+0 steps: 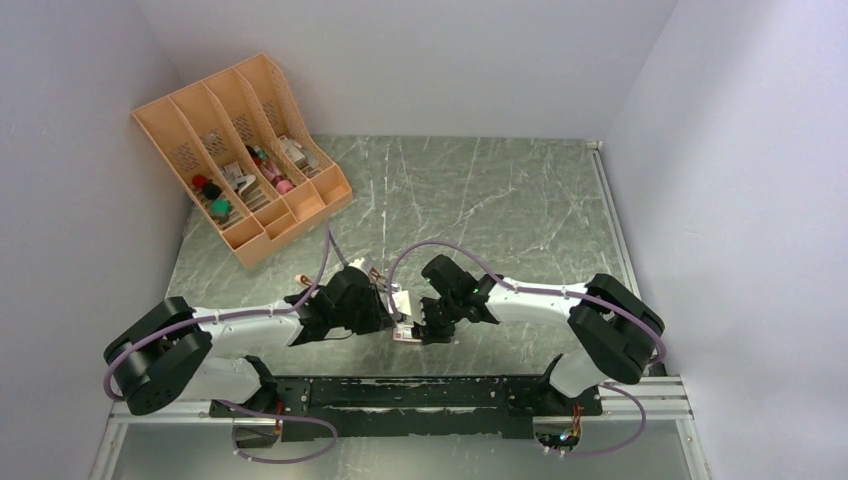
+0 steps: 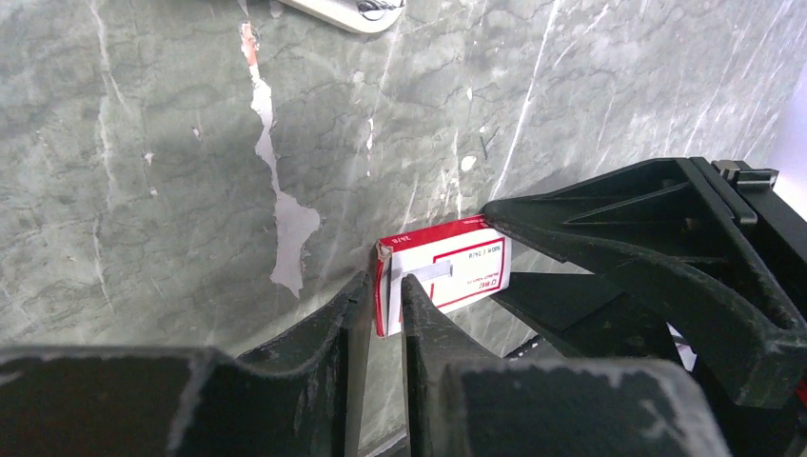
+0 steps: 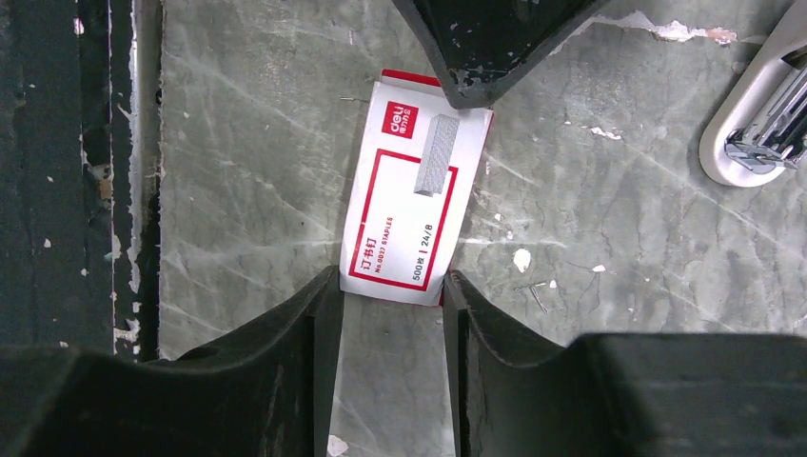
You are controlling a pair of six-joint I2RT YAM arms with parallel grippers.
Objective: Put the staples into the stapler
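Observation:
A white and red staple box lies flat close over the table, its printed face up; it also shows in the left wrist view. My right gripper is shut on one end of this box, a finger on each side. At the opposite end, my left gripper stands slightly open, with the box's end visible in the narrow gap between its fingertips. Whether these tips touch the box I cannot tell. Part of a white stapler lies apart from the box, its metal end showing; the rest is out of that view.
An orange divided organizer with several small items stands at the back left. The green marble table is clear at the back and right. Both arms meet near its front edge, partly covering the stapler and box from above.

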